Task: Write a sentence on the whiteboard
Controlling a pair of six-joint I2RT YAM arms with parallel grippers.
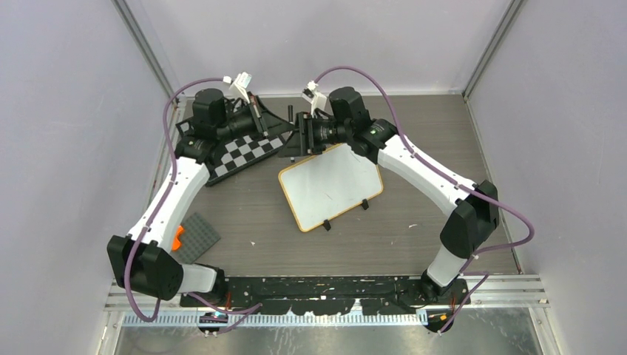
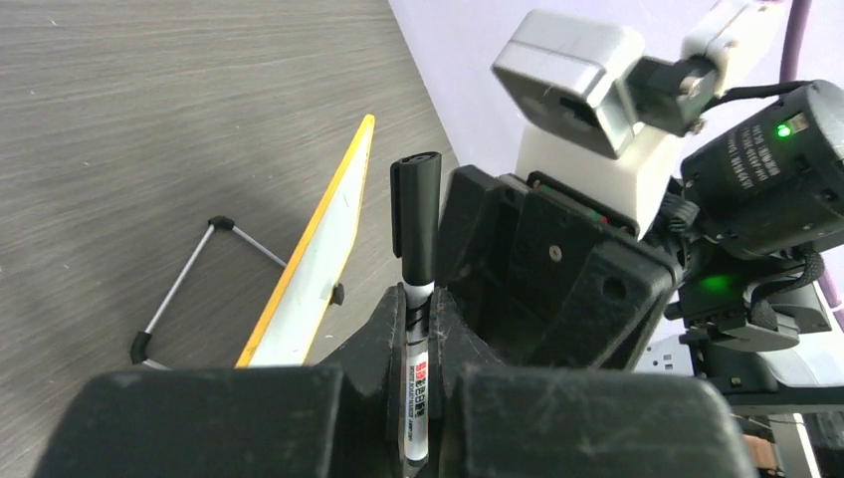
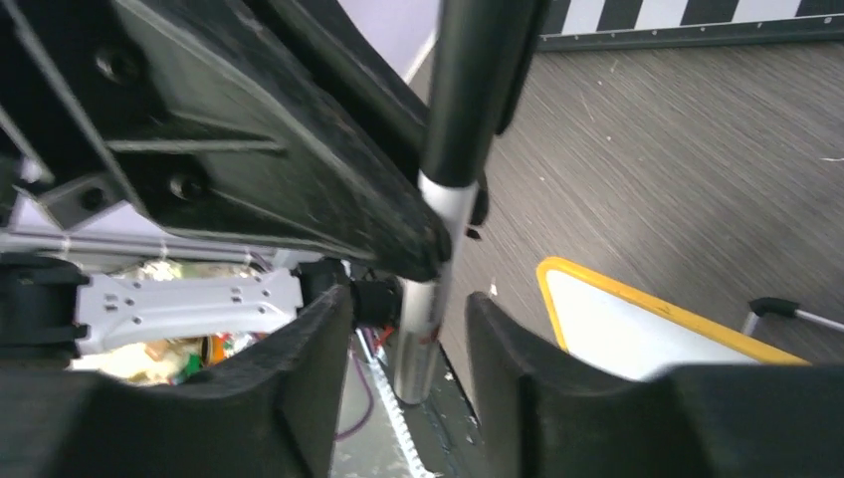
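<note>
A slim marker (image 2: 417,388) with a white body and black cap (image 2: 418,214) is held roughly level, its cap pointing to the back, and my left gripper (image 1: 290,127) is shut on it. My right gripper (image 1: 293,140) meets the left one above the whiteboard's far-left corner. In the right wrist view, the right gripper is partly open, with the marker's white lower end (image 3: 416,363) between its fingers and gaps still showing. Below lies the whiteboard (image 1: 333,188), white with a yellow rim, slanted; its visible surface is mostly bare with a few faint marks.
A checkered board (image 1: 244,153) lies left of the whiteboard, partly beneath the left arm. At the near left are a grey studded mat (image 1: 198,238) and an orange piece (image 1: 177,237). Dark clips (image 1: 327,225) sit on the whiteboard's near edge. Table on the right is clear.
</note>
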